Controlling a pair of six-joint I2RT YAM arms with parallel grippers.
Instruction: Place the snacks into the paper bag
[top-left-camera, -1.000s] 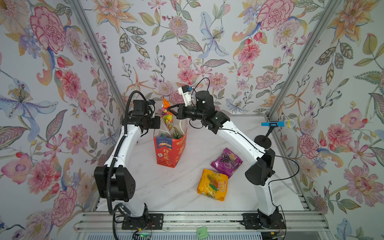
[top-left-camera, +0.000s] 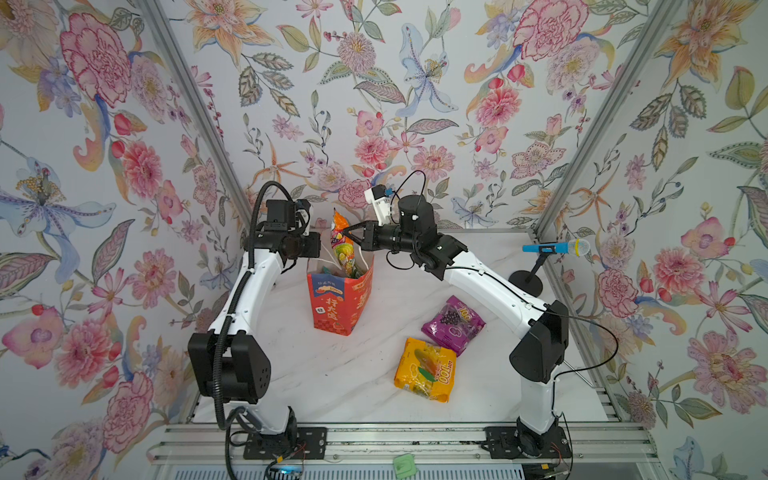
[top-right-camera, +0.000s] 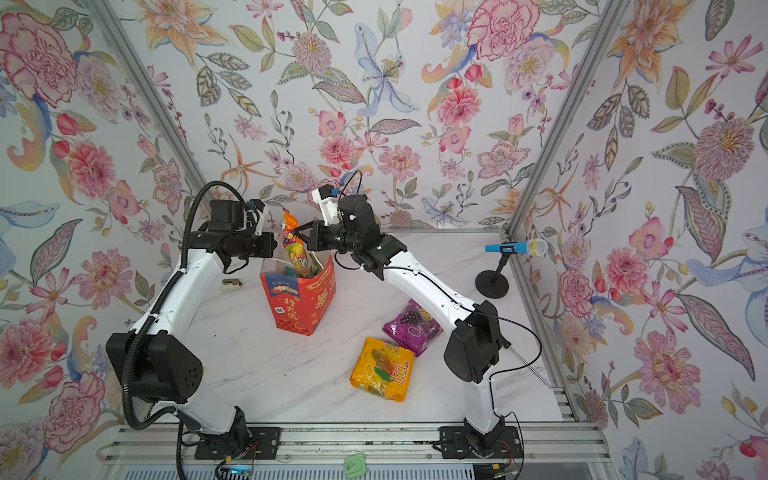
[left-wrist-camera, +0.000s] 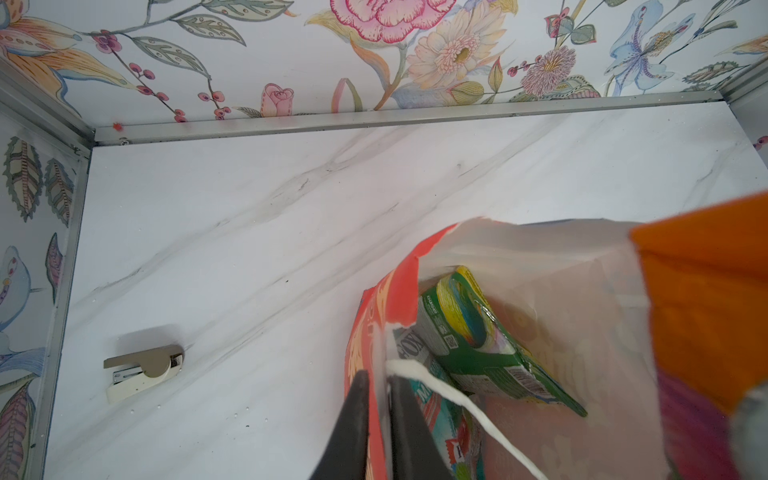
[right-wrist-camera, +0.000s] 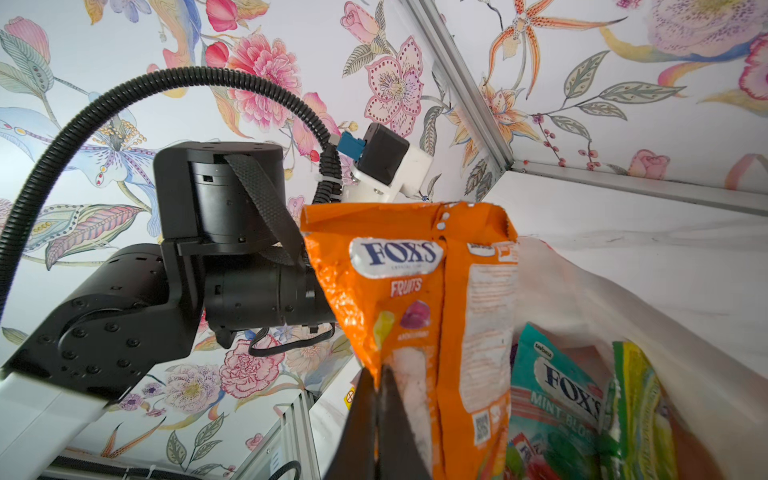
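The red paper bag (top-left-camera: 341, 305) stands upright with its mouth open. My left gripper is shut on the left part of its rim. My right gripper pinches the side edge of an orange Fox's packet (right-wrist-camera: 409, 280), which hangs upright with its lower part in the bag's mouth. A teal Fox's packet (right-wrist-camera: 552, 400) and a green-yellow packet (right-wrist-camera: 636, 408) lie inside. On the table are a purple snack packet (top-left-camera: 453, 323) and a yellow snack packet (top-left-camera: 425, 369), side by side. The orange packet's bottom end is hidden in the top left view.
A blue-topped black stand (top-left-camera: 525, 281) is at the right rear of the table. A small stapler (left-wrist-camera: 144, 372) lies left of the bag. Bare table surrounds the bag's front; the white handle cord (left-wrist-camera: 464, 404) crosses its mouth.
The orange packet and my right gripper have shifted slightly right and sunk lower, bringing more of the packet into the bag's mouth. My left arm and the bag have stayed put.
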